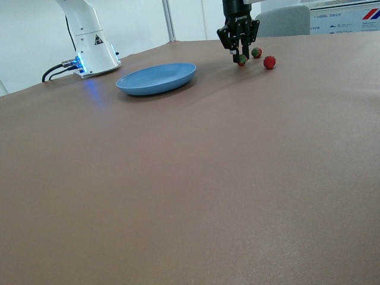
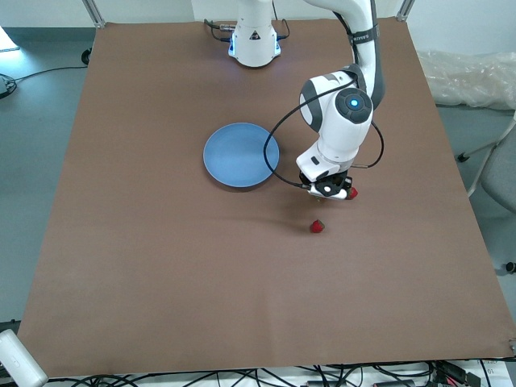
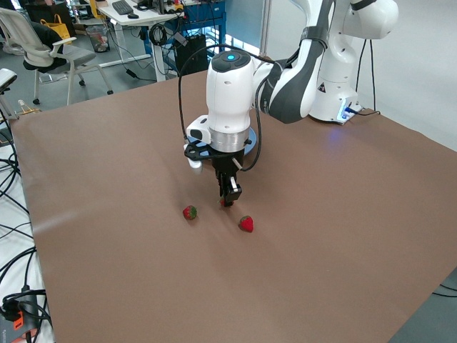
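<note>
The black gripper [image 1: 240, 56] is low over the table at one strawberry [image 1: 242, 61], which sits between or just at its fingertips; in the right view it is mostly hidden. Whether the fingers are shut on it is unclear. A second strawberry [image 2: 317, 226] lies on the brown table in front of the gripper in the left view, and a third [image 2: 352, 193] is beside it. The right view also shows red strawberries [image 3: 246, 224] either side of the gripper. A round blue plate [image 2: 241, 155] lies empty beside the arm.
The arm's white base [image 2: 255, 44] stands at the back of the table [image 2: 201, 282]. Cables lie along the near edge in the left view. The front and left of the tabletop are clear.
</note>
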